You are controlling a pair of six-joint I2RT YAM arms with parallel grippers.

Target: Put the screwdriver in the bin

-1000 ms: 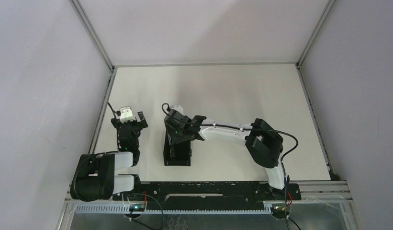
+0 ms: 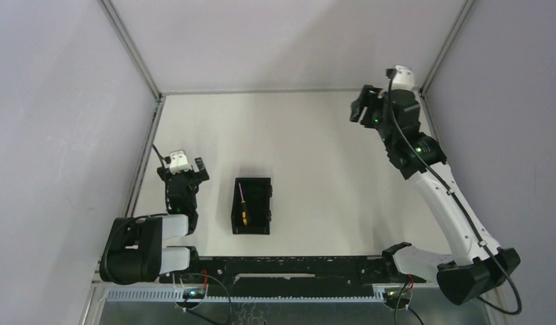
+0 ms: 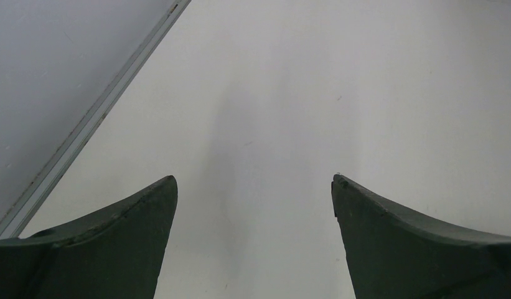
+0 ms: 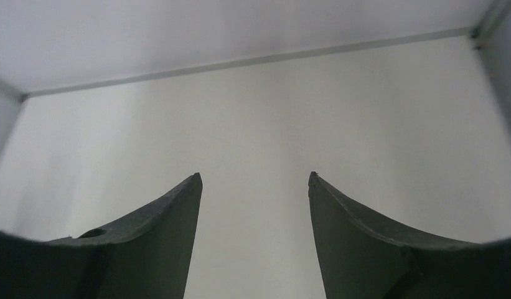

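A screwdriver with a yellow and black handle lies inside the black bin, along its left side, its thin shaft toward the far end. The bin stands on the white table, left of centre near the front. Far off at the back right, my right gripper hangs over the table; in the right wrist view its fingers are apart with only bare table between. Left of the bin is my left gripper, whose fingers stand wide in the left wrist view, nothing between them.
Most of the white table is bare. Pale walls close it in at the back and on both sides. A dark rail runs along the front, with the arm bases on it.
The right gripper has risen from over the bin and swung away to the back right, uncovering the bin. The screwdriver handle has rolled slightly within the bin. The left arm has stayed still.
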